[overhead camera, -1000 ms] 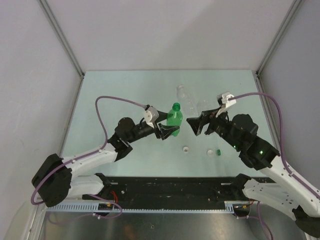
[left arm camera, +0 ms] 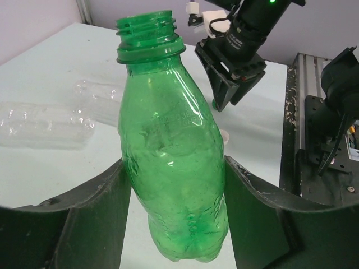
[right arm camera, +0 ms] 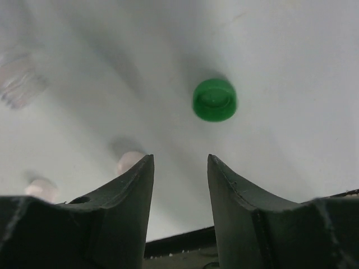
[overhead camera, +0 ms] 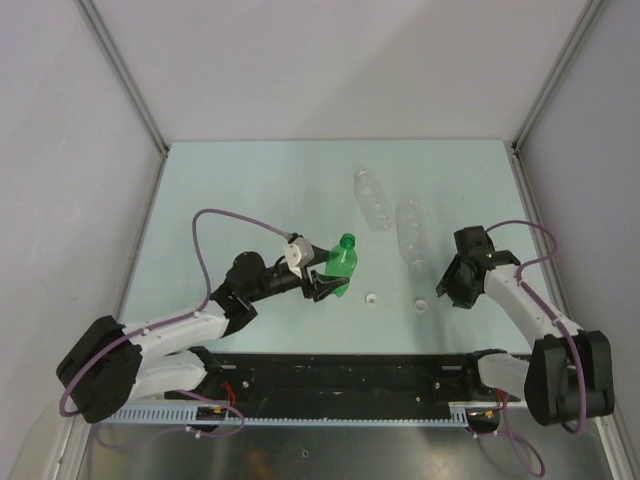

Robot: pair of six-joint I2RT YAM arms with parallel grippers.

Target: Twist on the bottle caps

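Note:
A green bottle (left arm camera: pixel 171 151) with a bare threaded neck stands upright in my left gripper (overhead camera: pixel 330 270), which is shut on it. A green cap (right arm camera: pixel 215 100) lies on the table in the right wrist view, ahead of the fingertips of my right gripper, which is open with nothing between its fingers. In the top view the right gripper hangs at the right of the table and hides that cap. Two pale caps, one (overhead camera: pixel 371 298) in the middle and one (overhead camera: pixel 420 305) farther right, lie on the table.
Two clear bottles, one (overhead camera: pixel 372 200) behind and one (overhead camera: pixel 410 232) nearer the right gripper, lie on their sides at the back. The table's left half (overhead camera: pixel 220 190) is clear.
My right gripper has moved right and away from the green bottle, to over the green cap. The left gripper has shifted slightly left and down with the bottle.

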